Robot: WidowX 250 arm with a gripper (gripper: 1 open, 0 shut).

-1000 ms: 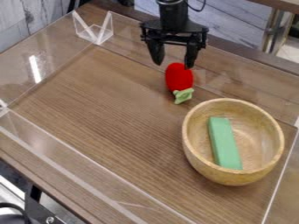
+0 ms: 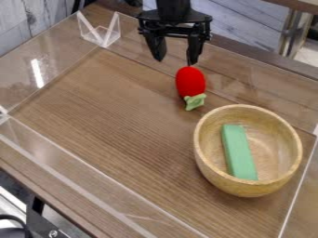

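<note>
My gripper [image 2: 177, 46] hangs at the top centre of the view, its black fingers spread open above and behind a red object with a green tip [image 2: 191, 84], which lies on the wooden table [image 2: 99, 139]. Nothing shows between the fingers. A wooden bowl [image 2: 284, 160] holding a green block [image 2: 237, 152] stands at the lower right.
A clear plastic piece [image 2: 97, 27] is at the upper left near the back edge. The left and middle of the table are otherwise clear. A dark cable or part lies at the bottom left corner.
My gripper has shifted left and up a little, away from the red object. The red object and the bowl have stayed in place.
</note>
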